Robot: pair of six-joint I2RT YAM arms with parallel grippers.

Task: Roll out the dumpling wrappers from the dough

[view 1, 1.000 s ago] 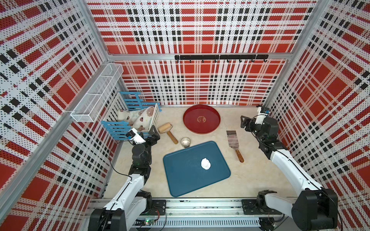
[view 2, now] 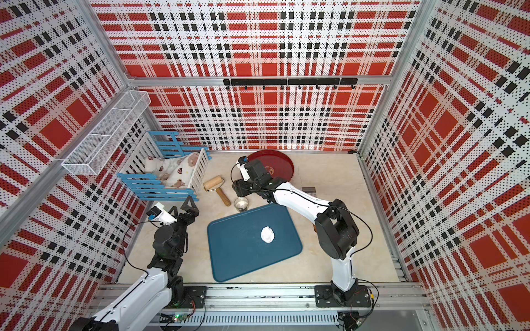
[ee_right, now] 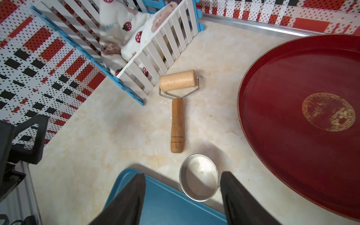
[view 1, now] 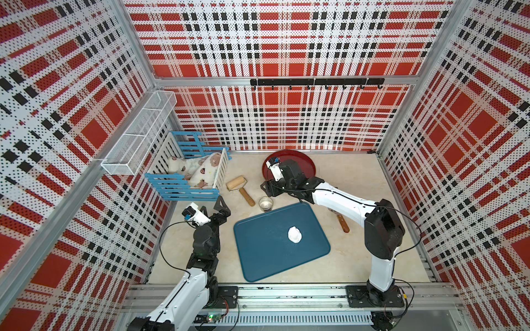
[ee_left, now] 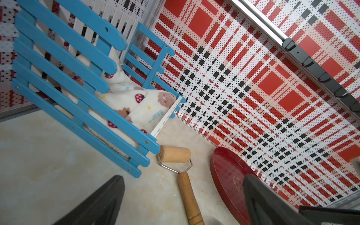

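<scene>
A white lump of dough (view 1: 294,234) sits on the blue tray (view 1: 254,259). A small metal ring cutter or cup (ee_right: 198,176) stands just beyond it, and a wooden roller (ee_right: 177,125) lies beside the blue-and-white crate. My right gripper hangs over that area, fingers apart, nothing between them, above the metal cup in its wrist view. My left gripper is open and empty at the front left, beside the crate.
A red round plate (ee_right: 285,150) lies at the back. A scraper with a wooden handle (view 1: 342,223) is on the right, partly hidden by my right arm. The crate (view 1: 176,193) holds cloth. A wire basket (view 1: 138,132) hangs on the left wall.
My right arm has swung left from the right side, over the red plate, to above the roller and cup. My left gripper has drawn slightly back toward the front.
</scene>
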